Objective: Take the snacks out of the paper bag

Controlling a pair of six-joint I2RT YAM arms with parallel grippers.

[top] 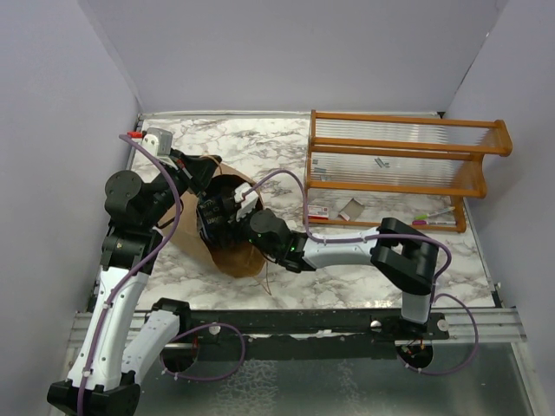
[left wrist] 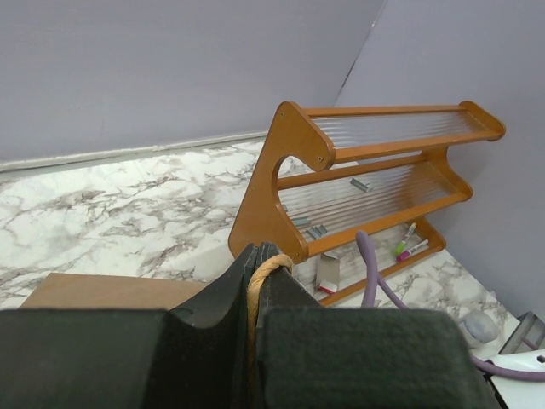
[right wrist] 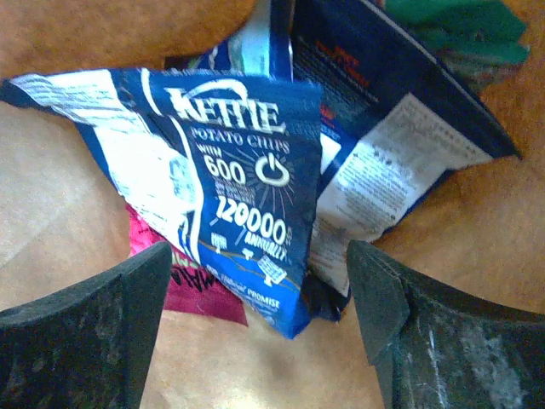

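Note:
A brown paper bag [top: 236, 263] stands open toward the right arm. My left gripper is shut on the bag's twisted paper handle [left wrist: 254, 300], at the bag's upper edge. My right gripper reaches inside the bag, its fingers [right wrist: 128, 311] spread apart. Beyond them lies a blue Kettle potato chips packet [right wrist: 230, 153], its lower corner showing between the fingers. A second dark blue packet [right wrist: 383, 136] overlaps behind it on the right. Part of a pink packet [right wrist: 200, 294] shows underneath, and a green one [right wrist: 468, 38] at the top.
A wooden rack [top: 395, 185] with clear ribbed shelves stands at right, with a small white box [top: 351, 209] and markers [top: 434, 222] on or below it. Marble table [top: 373, 286] is bare in front of the rack. Purple cables [top: 286, 178] loop along both arms.

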